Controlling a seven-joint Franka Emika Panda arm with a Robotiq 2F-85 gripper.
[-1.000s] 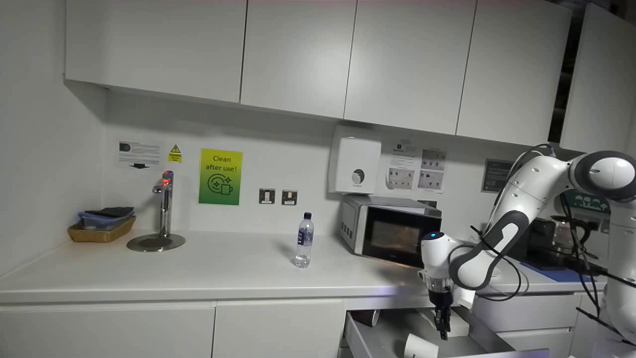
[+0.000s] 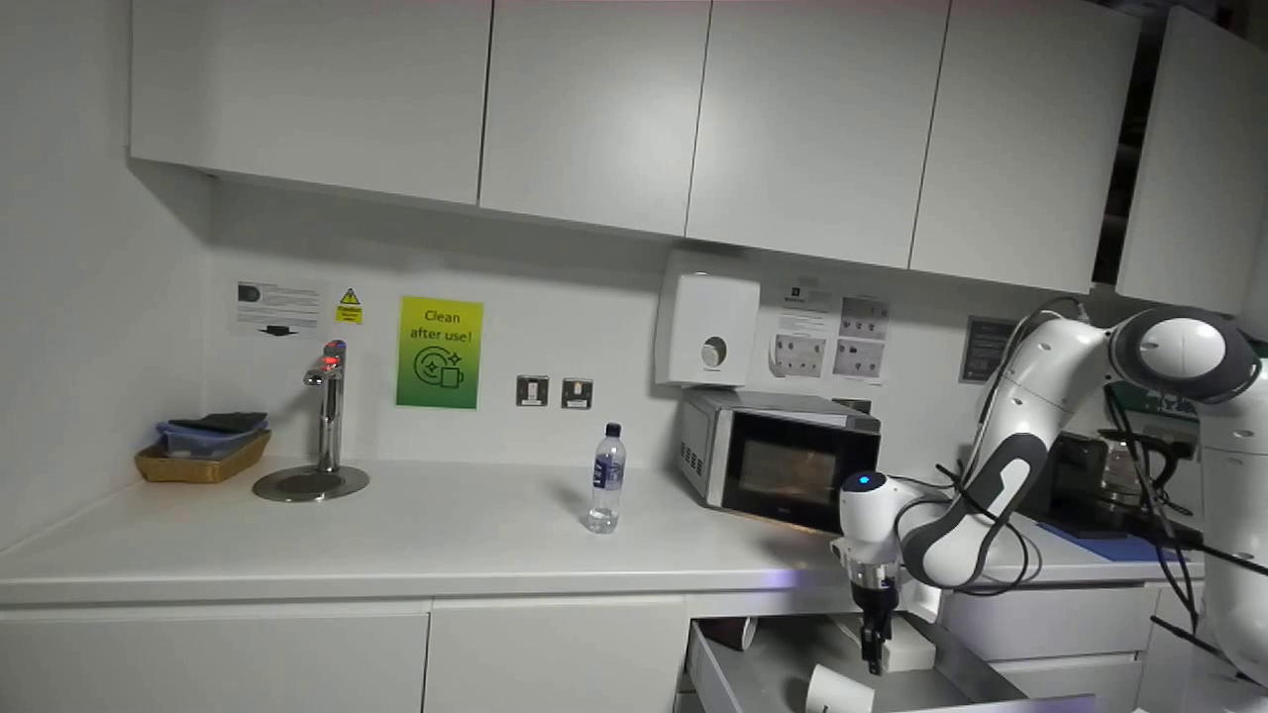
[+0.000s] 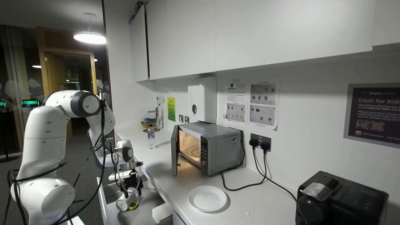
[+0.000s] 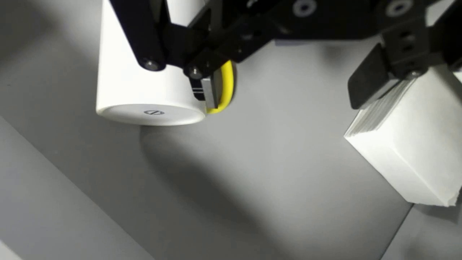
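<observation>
A white mug (image 4: 143, 86) with a yellow handle (image 4: 228, 86) lies on its side in the open drawer (image 2: 761, 677), its base facing the lower part of the wrist view. Directly above the drawer floor, my gripper is open, its fingers wide apart and the mug's yellow handle and grey drawer floor visible between them. One of the fingers (image 4: 210, 93) overlaps the space between mug body and handle; whether it touches either cannot be told. The other finger (image 4: 368, 82) is over the near corner of a white paper stack (image 4: 420, 143). Black gripper parts hide the mug's upper portion.
A dark mug (image 2: 737, 632) lies at the drawer's back left. On the counter are a water bottle (image 2: 606, 481), a microwave (image 3: 223, 150) with its door open, a white plate (image 3: 207, 198) and a black coffee machine (image 3: 341, 202). The counter's left half is mostly clear.
My gripper has shifted slightly left in exterior view 1, the upper arm moving left with it. The white mug has stayed in place.
</observation>
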